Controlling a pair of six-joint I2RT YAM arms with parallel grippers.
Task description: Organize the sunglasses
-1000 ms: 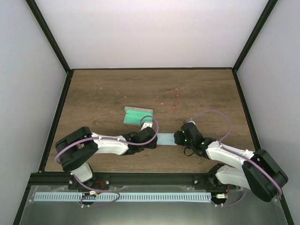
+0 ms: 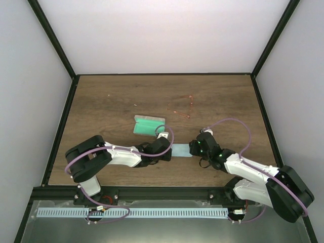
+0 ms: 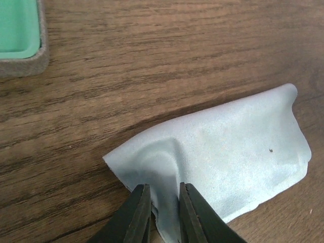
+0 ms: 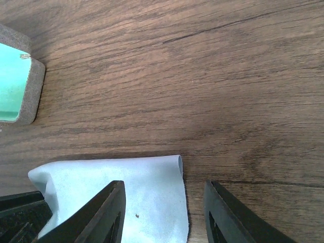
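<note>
A light blue cloth (image 2: 180, 150) (image 3: 238, 147) (image 4: 142, 192) lies flat between my grippers. My left gripper is at its near left corner, fingers a narrow gap apart around a raised fold; whether it grips the fold is unclear. My right gripper is open over the cloth's right edge, one finger each side. Thin orange sunglasses (image 2: 188, 109) lie farther back on the table. The green case (image 2: 149, 125) (image 3: 15, 30) (image 4: 11, 81) lies open behind the cloth, left of the sunglasses.
The wooden table (image 2: 111, 96) is otherwise clear at the back and sides apart from a few tiny bits. Dark frame rails and walls bound it.
Both arms have shifted very slightly to the right compared with about a second ago; the case and sunglasses are unmoved.
</note>
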